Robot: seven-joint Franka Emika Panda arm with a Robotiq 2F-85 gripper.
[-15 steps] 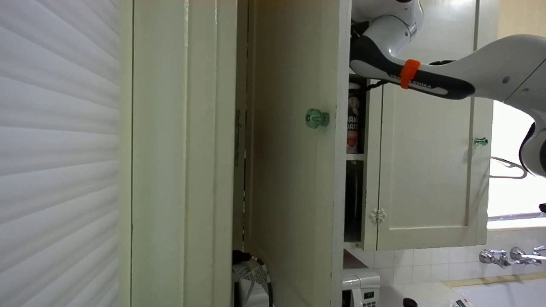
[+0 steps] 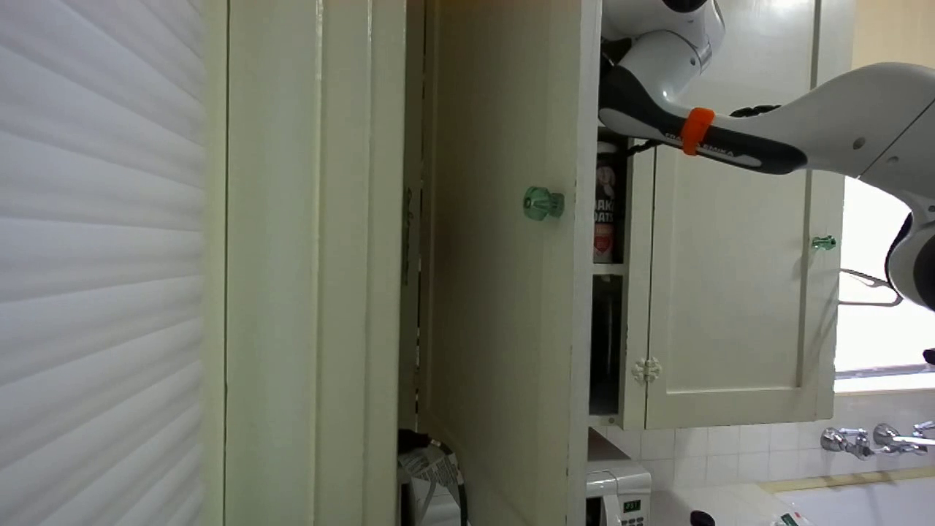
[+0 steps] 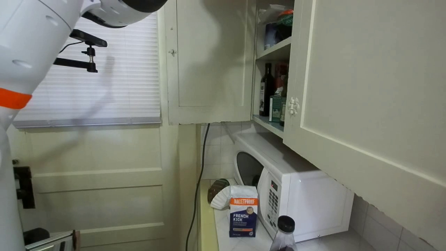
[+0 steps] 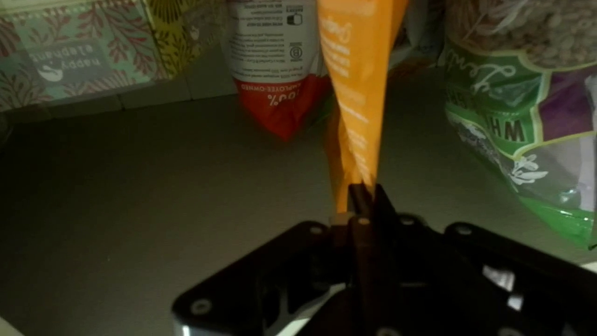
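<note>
In the wrist view, my gripper is shut, its dark fingertips meeting on the thin, tapering end of an orange packet. The packet has pale lettering and stretches away from the fingers to the top edge of the picture. Its far end is out of view. In both exterior views the gripper itself cannot be seen; the open cabinet door hides the hand in the first of them.
Around the packet are a bag with a red end, a clear bag of beans and a patterned box. A bare dark surface lies to the left. Below the cabinet stands a white microwave beside a coffee bag.
The arm has shifted slightly left and down in the first exterior view. The cabinet doors and visible shelf items look unmoved.
</note>
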